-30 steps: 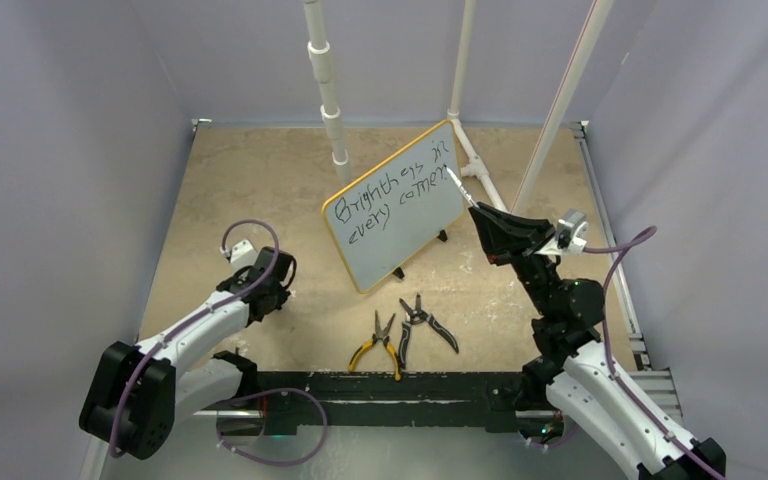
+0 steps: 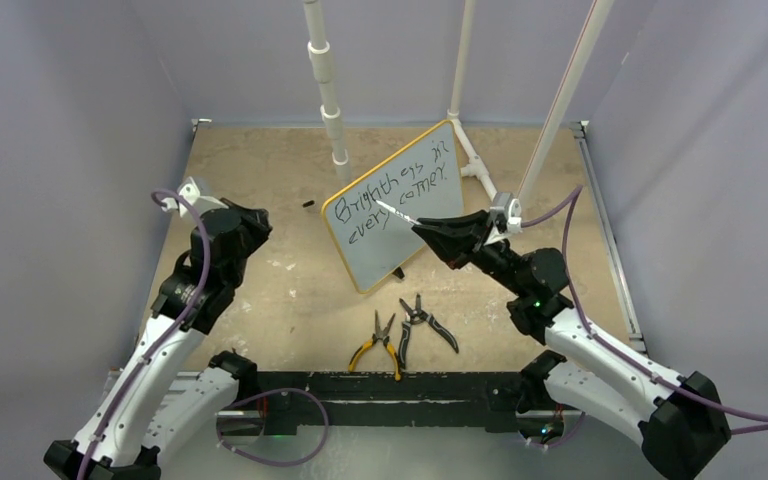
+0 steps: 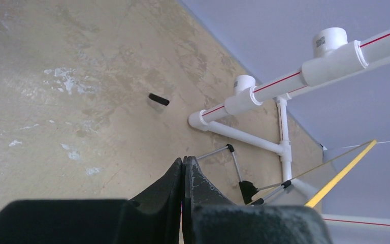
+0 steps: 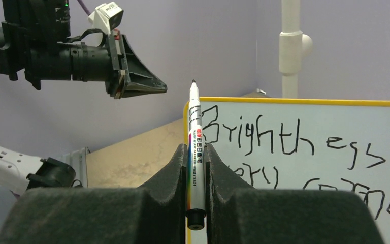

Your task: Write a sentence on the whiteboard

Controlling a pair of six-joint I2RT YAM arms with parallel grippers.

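The whiteboard point(image 2: 380, 265), yellow-edged, stands tilted at the middle of the table. Black handwriting on it reads "Brightness in every corner". My right gripper point(image 2: 415, 224) is shut on a white marker point(image 4: 196, 152), whose dark tip points away from the fingers. In the top view the marker overlaps the board's face; in the right wrist view its tip shows against the wall above the board's top edge. At the left, over the table, my left gripper is shut with nothing visible between its fingertips.
A small black marker cap point(image 3: 159, 99) lies on the table left of the board. Yellow-handled pliers point(image 2: 377, 345) and black-handled pliers point(image 2: 426, 322) lie in front of it. White pipes point(image 2: 326, 90) rise behind the board. The table's left part is otherwise clear.
My right gripper has moved left with the marker, from the board's right side toward its middle. The left arm has risen and extended away from the table's front edge.
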